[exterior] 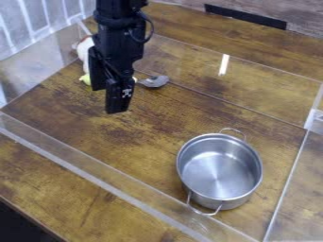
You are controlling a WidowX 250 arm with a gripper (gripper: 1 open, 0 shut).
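My black gripper (pixel 112 93) hangs in the upper left of the camera view, pointing down over the wooden surface with its fingers open. Behind it, partly hidden, are a small yellow-green object (pixel 89 79), a white item (pixel 85 51) and a grey spoon-like piece (pixel 154 81). A steel pot (pixel 218 171) with wire handles stands at the lower right, well apart from the gripper.
Clear low panels border the wooden work area (pixel 139 151) on the left, front and right. The middle and lower left of the surface are bare. A dark slot sits at the back edge.
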